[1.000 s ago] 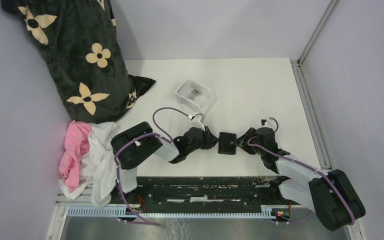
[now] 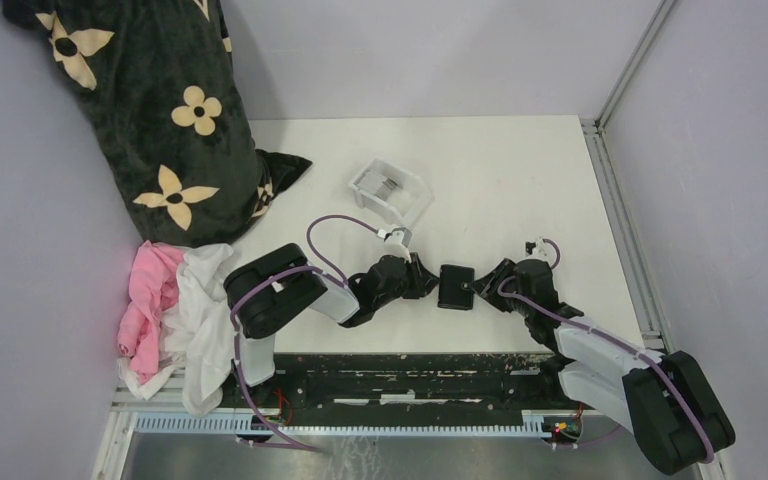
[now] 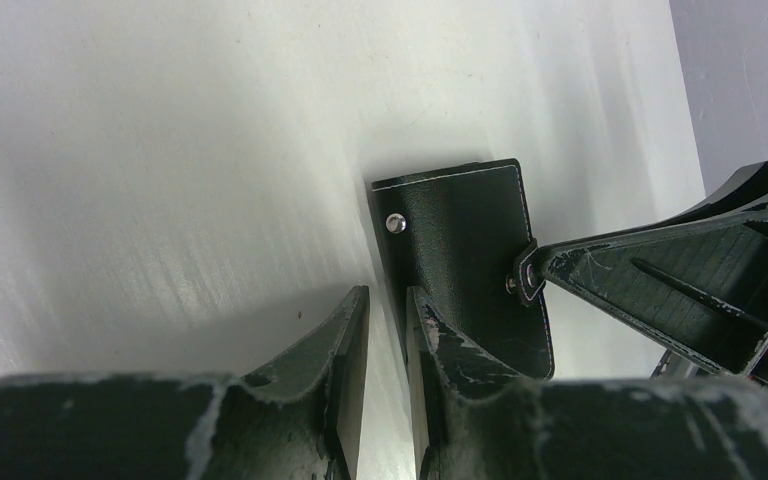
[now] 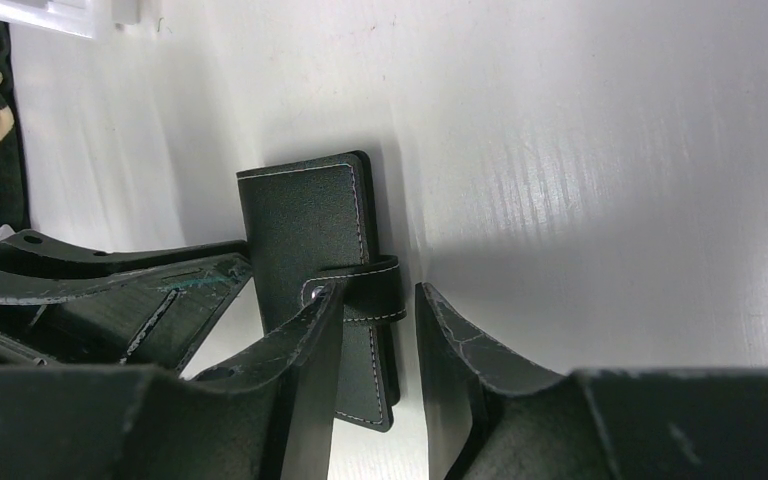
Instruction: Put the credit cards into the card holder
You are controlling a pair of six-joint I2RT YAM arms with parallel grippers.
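Note:
A black card holder lies flat on the white table between my two grippers. In the left wrist view, a silver snap shows near its left edge. A short black strap wraps its right edge in the right wrist view, and one finger of my right gripper overlaps it; I cannot tell if they touch. That gripper is open. My left gripper is open by a narrow gap at the holder's left edge, nothing visible between its fingers. Pale card-like pieces lie in a bin; I cannot make out details.
The white bin stands behind the left gripper. Dark flowered fabric covers the back left, with pink cloth and white cloth in front. Table space at the back right is clear.
The card holder has shifted very slightly to the right. The right arm has also moved slightly to the right; my left gripper stays almost in place.

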